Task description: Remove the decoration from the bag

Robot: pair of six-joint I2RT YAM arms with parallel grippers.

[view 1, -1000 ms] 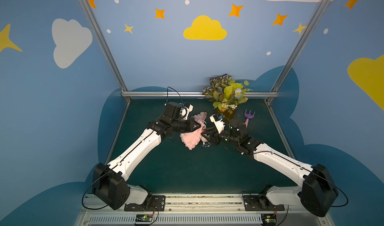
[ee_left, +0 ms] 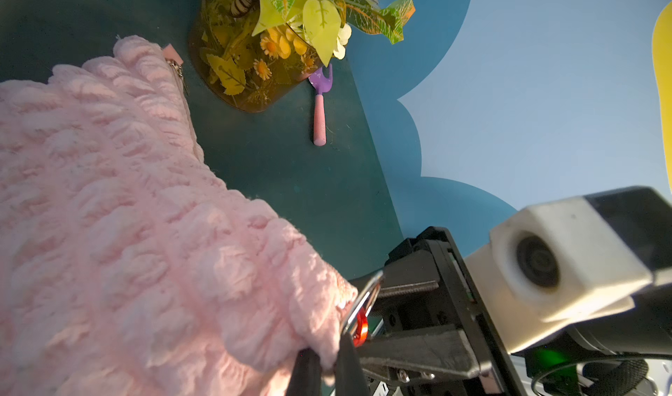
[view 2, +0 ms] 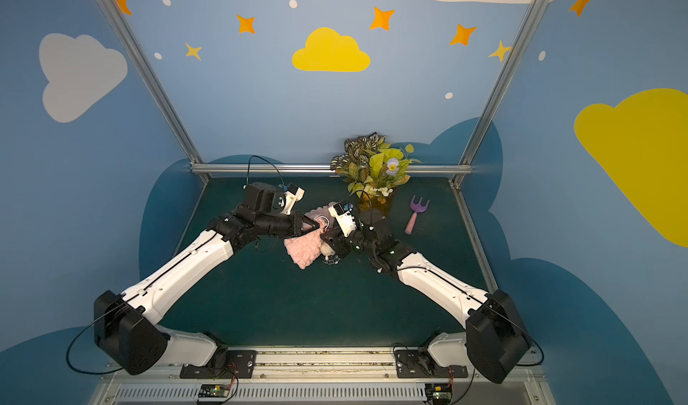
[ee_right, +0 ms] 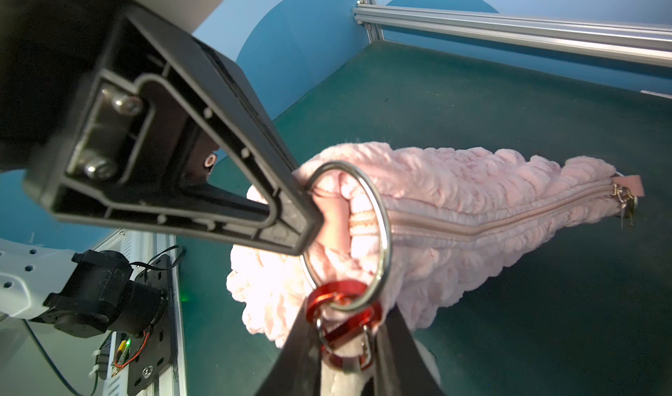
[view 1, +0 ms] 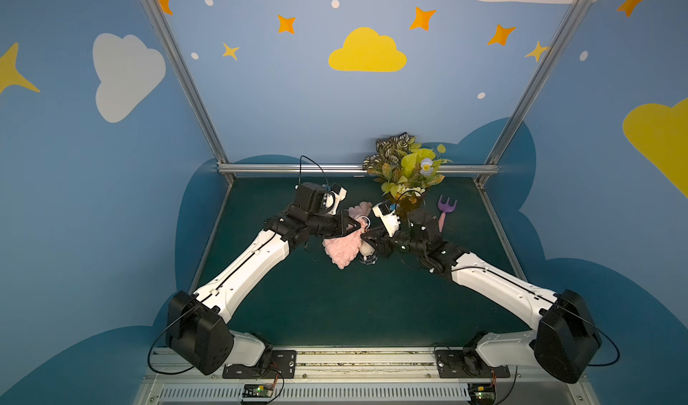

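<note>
The pink fluffy bag (ee_right: pixel 448 186) lies in the middle of the table, with a large metal ring (ee_right: pixel 384 235) at its end beside a pink tab (ee_right: pixel 334 221). My left gripper (view 1: pixel 356 226) is shut on this ring, its tip by the tab in the right wrist view. A red clasp (ee_right: pixel 350 319) hangs from the ring, joined to the pale decoration (view 1: pixel 367 249), which is mostly hidden. Around the clasp, my right gripper is partly open, one finger on each side. Whether its pads touch the clasp cannot be told.
Behind the right gripper stands a potted plant (view 1: pixel 408 165) in an amber pot (ee_left: pixel 245 67). A purple toy fork with a pink handle (view 1: pixel 442 222) lies to its right. The front of the table is clear.
My right arm has shifted very slightly near the clasp, its elbow a little higher in the view. The left arm and the bag stay in place.
</note>
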